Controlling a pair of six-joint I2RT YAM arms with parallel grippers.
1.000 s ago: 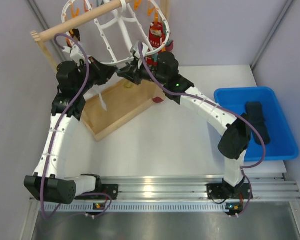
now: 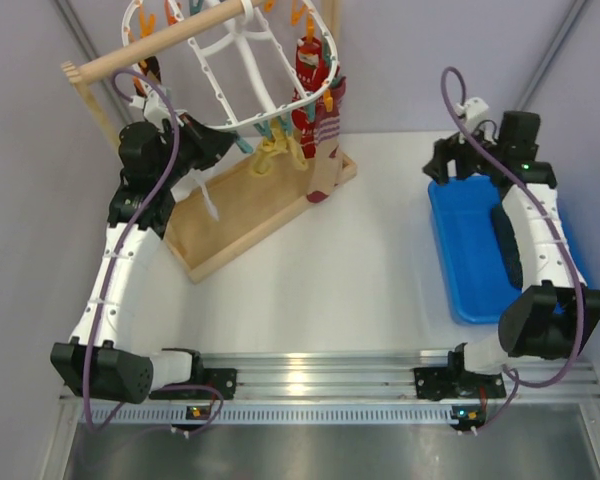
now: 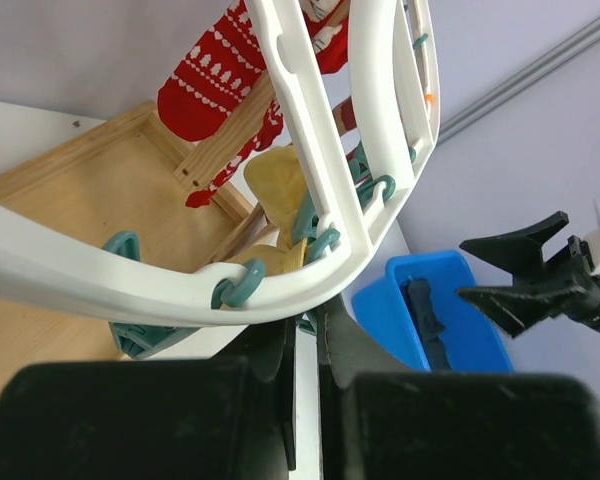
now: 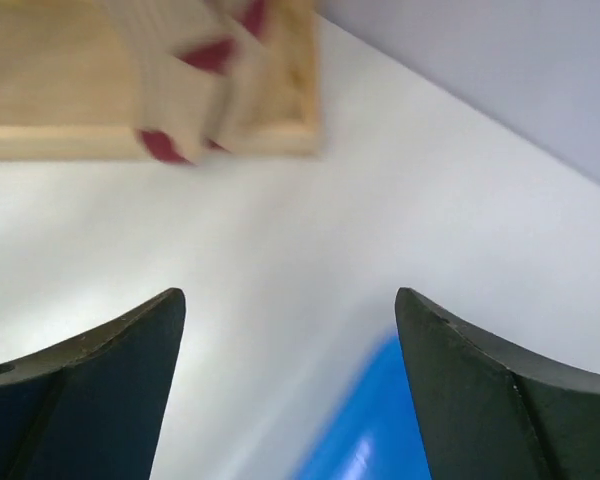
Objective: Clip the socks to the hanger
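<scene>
The white round hanger (image 2: 242, 60) hangs at the upper left, lined with clips. A yellow sock (image 2: 270, 155) dangles from its front rim at teal clips (image 3: 243, 285). Red patterned socks (image 3: 215, 75) hang farther back. At that rim my left gripper (image 2: 228, 138) is shut; in the left wrist view its fingers (image 3: 335, 345) close at the rim's underside, the tips partly hidden behind it. My right gripper (image 2: 437, 163) is open over the far-left corner of the blue tub, its fingers wide apart and empty in the right wrist view. Dark socks (image 2: 506, 246) lie in the tub.
The blue tub (image 2: 458, 265) stands on the right of the white table (image 2: 330, 285). Under the hanger lies the wooden stand base (image 2: 250, 255), its bar (image 2: 160, 42) crossing above. The middle of the table is clear.
My right gripper has left the hanger and swung right to the tub, its fingers now apart. The yellow sock hangs in plain view at the rim. My left arm has barely moved.
</scene>
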